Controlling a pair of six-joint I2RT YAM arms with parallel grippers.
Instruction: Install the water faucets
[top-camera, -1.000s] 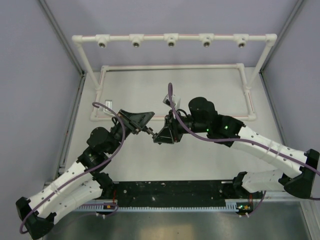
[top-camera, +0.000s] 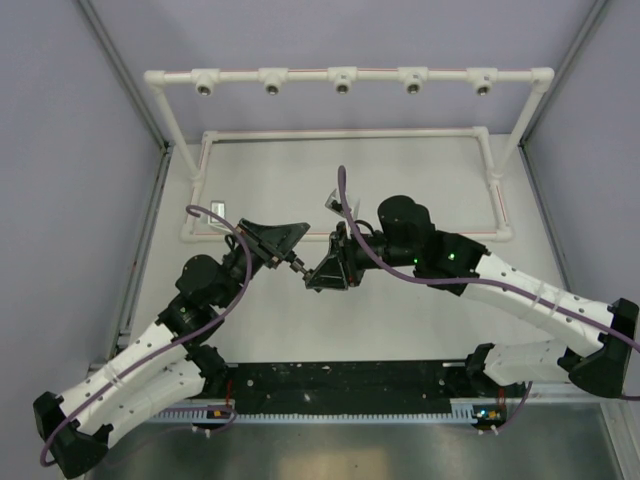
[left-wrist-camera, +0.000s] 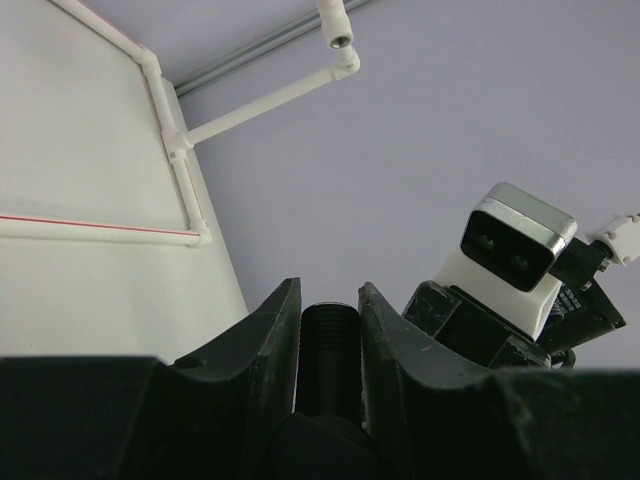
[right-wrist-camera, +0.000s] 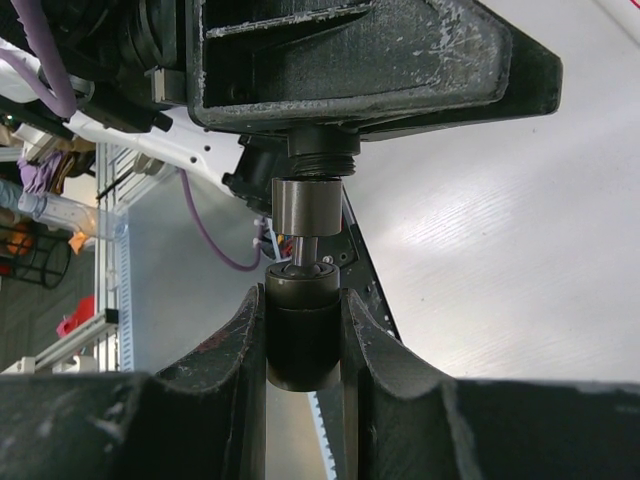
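A faucet (top-camera: 297, 264) with dark ends and a metal middle spans the short gap between my two grippers in the top view. My left gripper is shut on it; a dark round piece shows between the fingers in the left wrist view. In the right wrist view the threaded neck and steel collar (right-wrist-camera: 307, 206) point down from the left gripper's finger (right-wrist-camera: 350, 75). Below the collar, the faucet's dark wide end (right-wrist-camera: 302, 345) lies between the fingers of my right gripper. They flank it closely; whether they press on it is unclear.
A white pipe frame (top-camera: 310, 75) stands at the back, with several downward tee outlets (top-camera: 342, 80) along its top bar. A lower pipe loop (top-camera: 340, 134) lies on the white board (top-camera: 300, 330). The board's front area is free.
The right gripper has shifted very slightly in the top view. The left arm and the faucet look unmoved.
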